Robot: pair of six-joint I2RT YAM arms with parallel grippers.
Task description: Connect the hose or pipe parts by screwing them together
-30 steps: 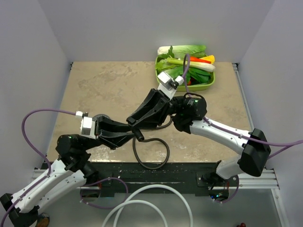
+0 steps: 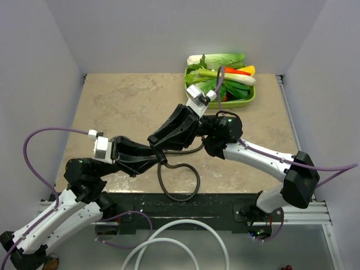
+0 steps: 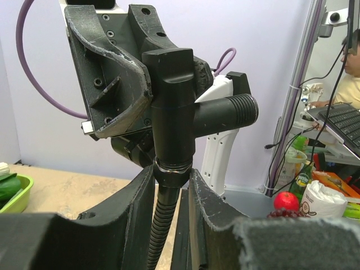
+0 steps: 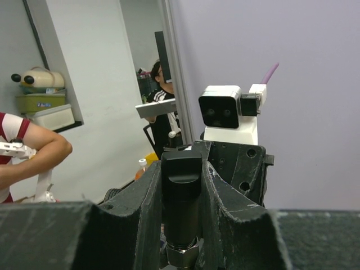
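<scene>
A black ribbed hose (image 2: 197, 183) loops on the table and rises to a black connector with a side branch (image 3: 225, 116). My left gripper (image 2: 156, 159) is shut on the hose end just below the connector; in its wrist view the fingertips (image 3: 142, 197) close round the metal collar. My right gripper (image 2: 154, 140) comes in from the upper right, shut on the top of the same connector, as its wrist view shows with the capped piece (image 4: 181, 185) between the fingers. Both grippers meet above the middle of the table.
A green basket of vegetables (image 2: 243, 101) stands at the back right. The table's left and back (image 2: 118, 95) left are clear. White hose loops (image 2: 219, 242) lie below the front edge.
Both arms have shifted very slightly at their joined tips; the connector appears a little more upright in the top view. Otherwise little has changed.
</scene>
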